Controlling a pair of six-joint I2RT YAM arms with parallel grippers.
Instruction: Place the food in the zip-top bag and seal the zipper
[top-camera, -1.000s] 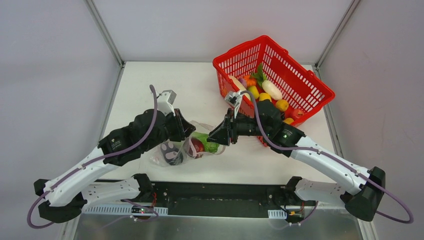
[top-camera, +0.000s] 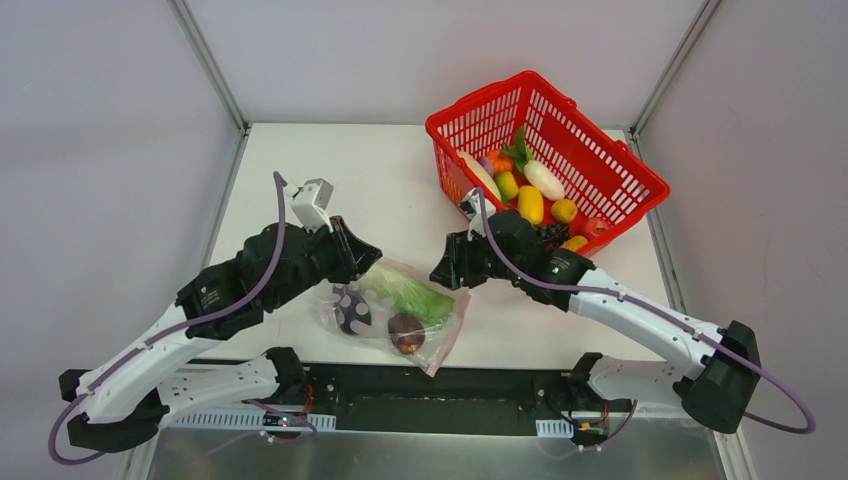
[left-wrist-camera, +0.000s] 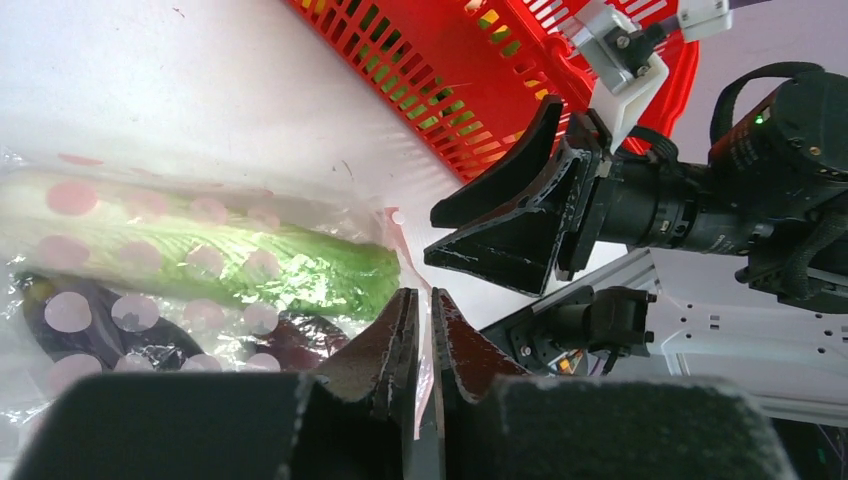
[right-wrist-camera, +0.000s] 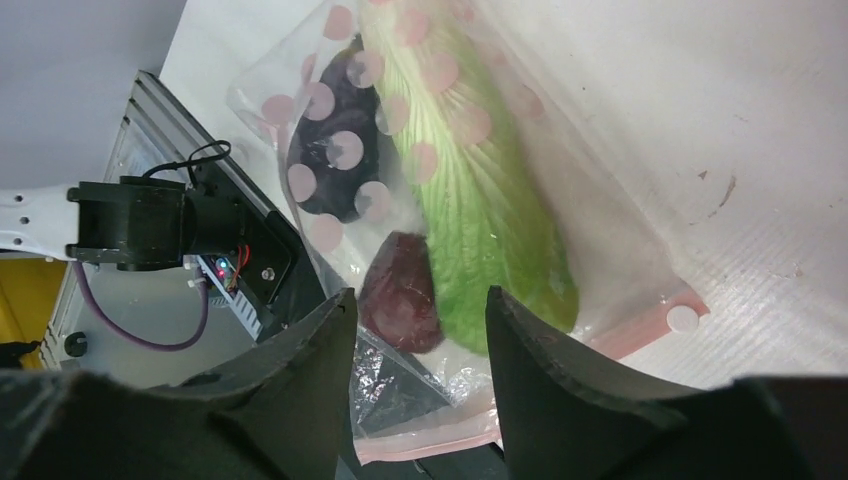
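Note:
The clear zip top bag lies flat on the table, its pink-edged mouth towards the right. Inside are a pale green leafy vegetable, a dark purple item and a dark red item. Above the bag's upper part hangs my left gripper, its fingers close together with a narrow gap; the pink strip shows through that gap, beyond the fingers. My right gripper is wide open over the bag's mouth end, nothing between its fingers. Whether the zipper is closed cannot be told.
A red basket with several fruits and vegetables stands at the back right, behind my right arm. The white table is bare at the back left. Its front edge is slightly overhung by the bag's lower corner.
The bag's mouth was held up and gaping at my left gripper; now the bag is flat and its mouth reaches further right and forward. Both grippers have moved slightly, and the right one has turned.

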